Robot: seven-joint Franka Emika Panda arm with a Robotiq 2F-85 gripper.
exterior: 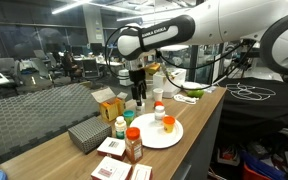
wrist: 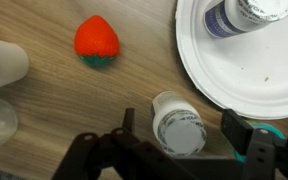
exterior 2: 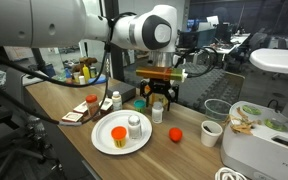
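Note:
A small bottle with a white cap [wrist: 182,132] stands on the wooden table at the bottom centre of the wrist view. My gripper is over it, its dark fingers [wrist: 242,135] on opposite sides with a gap to the cap on each side. The fingers stand part open and hold nothing. In exterior view 2 the same white bottle [exterior 2: 157,115] is just below my gripper [exterior 2: 159,98], beside the plate. From exterior view 1, my gripper [exterior: 141,92] points down behind the plate.
A white plate [exterior 2: 104,139] carries another bottle [exterior 2: 135,126] and an orange cup [exterior 2: 120,133]. Nearby are a red strawberry-like item [wrist: 96,40], a white cup [wrist: 2,64] and a teal ring-shaped item [wrist: 268,133]. An open cardboard box [exterior: 109,105] stands close by in exterior view 1.

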